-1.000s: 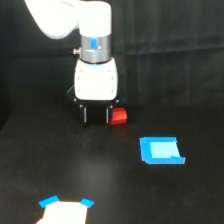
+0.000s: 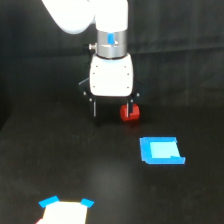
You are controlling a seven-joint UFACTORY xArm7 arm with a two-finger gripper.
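Note:
My white gripper (image 2: pixel 112 110) is low over the dark table in the upper middle of the camera view. Its two dark fingers stand well apart, so it is open, and only dark background shows in the gap. A small red block (image 2: pixel 126 114) is at the right finger, partly covered by it. Whether finger and block touch, I cannot tell.
To the right, a pale square (image 2: pixel 163 150) lies bordered by blue tape on the table. A second pale patch (image 2: pixel 66 213) with blue tape corners is cut off at the bottom left. Bare dark table lies between them.
The gripper has moved to the right and a little farther from the camera. The red block now appears slightly farther right and higher in the picture.

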